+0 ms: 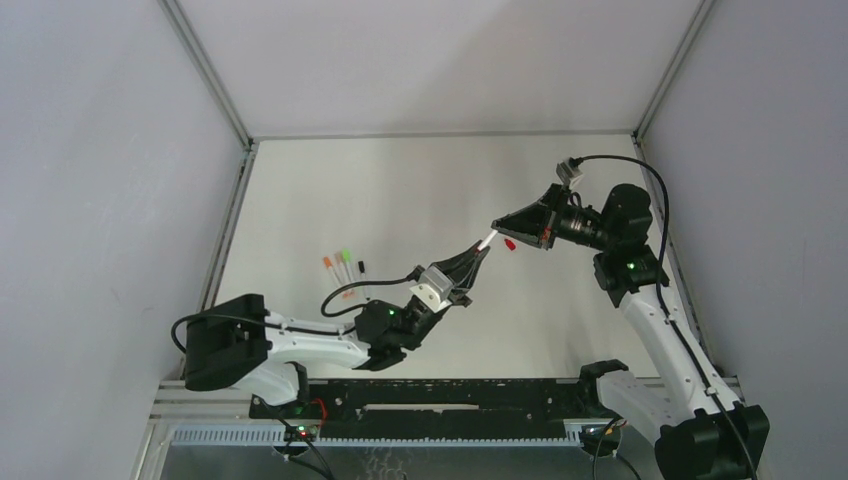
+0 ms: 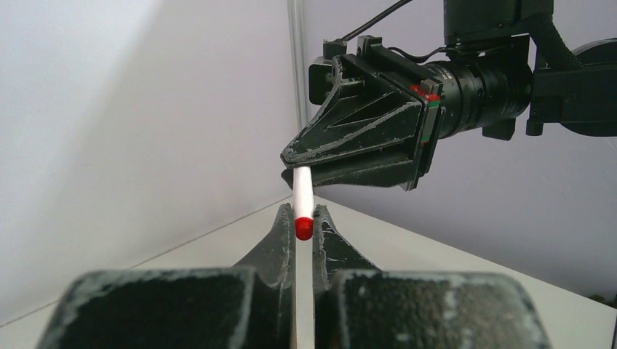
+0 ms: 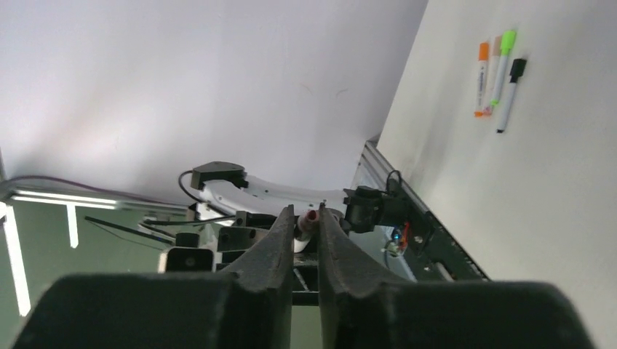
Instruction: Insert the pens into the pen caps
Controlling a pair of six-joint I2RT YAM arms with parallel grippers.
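Note:
A white pen (image 2: 303, 189) with a red end is in my left gripper (image 1: 480, 250), which is shut on it in mid-air. The pen points at my right gripper (image 1: 496, 227), whose shut fingertips are at its far end; whether they grip it is hidden. A red cap (image 1: 509, 244) lies on the table below them. Orange (image 3: 482, 80), green (image 3: 502, 69) and black (image 3: 511, 94) pens, with a pale one among them, lie together on the table's left part.
The white table (image 1: 420, 180) is mostly bare, with walls at the back and both sides. The two arms meet over its middle right.

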